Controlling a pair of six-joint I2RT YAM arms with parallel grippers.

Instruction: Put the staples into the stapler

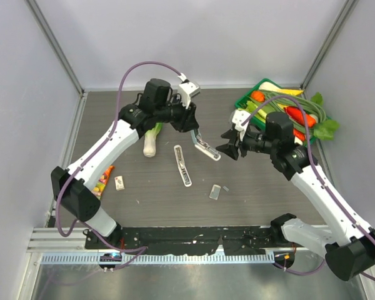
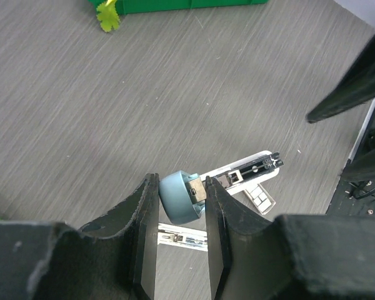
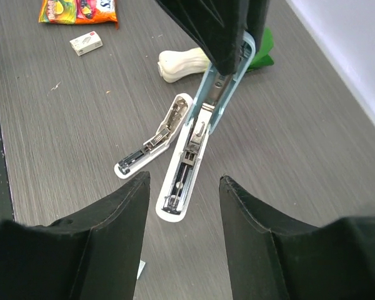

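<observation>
My left gripper is shut on the light blue cover end of an opened stapler (image 3: pixel 187 159), holding it above the table. The stapler's white base reaches away from the fingers, and its dark inner channel shows in the right wrist view. My right gripper is apart from the stapler's free end, its fingers spread with nothing gripped between them. A second white stapler part (image 1: pixel 182 165), long and narrow, lies on the table below. A small whitish box (image 1: pixel 215 192), perhaps for staples, lies nearer the front, with a tiny grey piece (image 1: pixel 225 188) beside it.
A green basket (image 1: pixel 240 103) of vegetables stands at the back right. On the left are a pale-stemmed leafy vegetable (image 1: pixel 150 144), a small white box (image 1: pixel 119 183) and an orange snack packet (image 1: pixel 102 181). The table's right front is clear.
</observation>
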